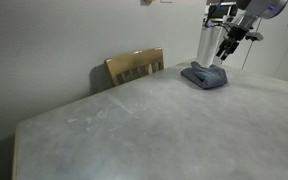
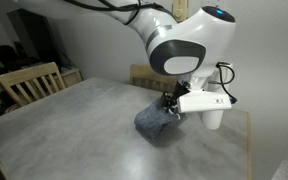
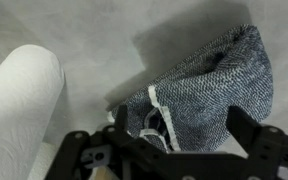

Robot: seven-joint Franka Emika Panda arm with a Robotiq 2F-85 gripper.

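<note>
A crumpled dark grey-blue cloth (image 1: 204, 75) with a pale seam lies on the grey table near its far end. In the wrist view the cloth (image 3: 209, 95) fills the middle and right, and its folds bulge up near my fingers. My gripper is open above its lower part, with the two black fingers apart. From the side, the gripper hangs just over the cloth (image 2: 154, 122); whether the fingertips touch it I cannot tell.
A white paper roll (image 3: 22, 105) stands upright close to the gripper, left in the wrist view. Wooden chairs (image 1: 134, 66) border the table. Much of the tabletop (image 1: 134, 130) is bare.
</note>
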